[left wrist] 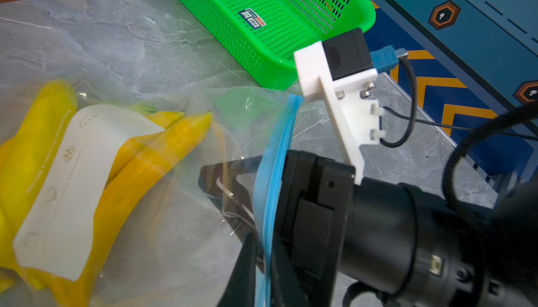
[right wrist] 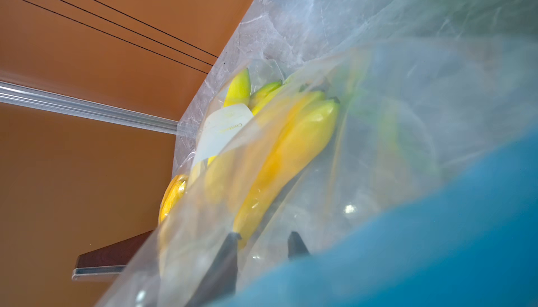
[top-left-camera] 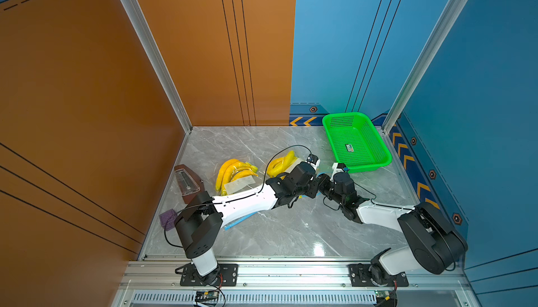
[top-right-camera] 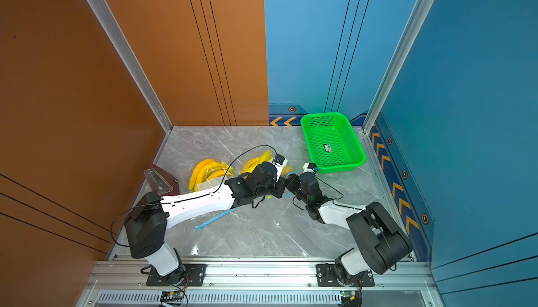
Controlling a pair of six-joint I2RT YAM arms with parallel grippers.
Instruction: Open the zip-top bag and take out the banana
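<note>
A clear zip top bag (left wrist: 168, 194) with a blue zip strip (left wrist: 283, 133) holds yellow bananas (left wrist: 151, 161) and a white label card (left wrist: 72, 189). My left gripper is at the bag's mouth, its fingers part open on either side of the strip. Opposite it, my right gripper has its black fingers (right wrist: 221, 267) apart, seen through the clear film. They reach past the strip toward the bananas; whether they are inside the bag or behind its film, I cannot tell. Both arms cover the bag's mouth in the top views.
A second bag of bananas (top-left-camera: 238, 171) lies to the left, its blue strip (top-left-camera: 239, 220) toward the front. At the back right stands an empty green basket (top-left-camera: 386, 158). A brown box (top-left-camera: 182, 172) and a purple block (top-left-camera: 167, 217) sit at the left edge.
</note>
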